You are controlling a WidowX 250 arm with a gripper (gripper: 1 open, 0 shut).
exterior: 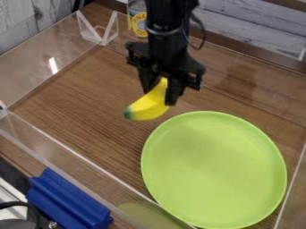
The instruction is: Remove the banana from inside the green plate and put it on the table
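The yellow banana point(147, 106), greenish at its lower left tip, is gripped by my black gripper point(162, 88), which is shut on its upper part. Both are over the wooden table point(84, 103), beyond and left of the green plate point(216, 170). Whether the banana's lower end touches the wood cannot be told from this view. The plate lies empty at the lower right.
A blue object point(68, 199) lies at the lower left, by the clear barrier point(72, 161). Behind the arm stands a can point(138, 20), partly hidden. Bare wood stretches left of the plate. A clear plastic bracket point(98, 29) is at the upper left.
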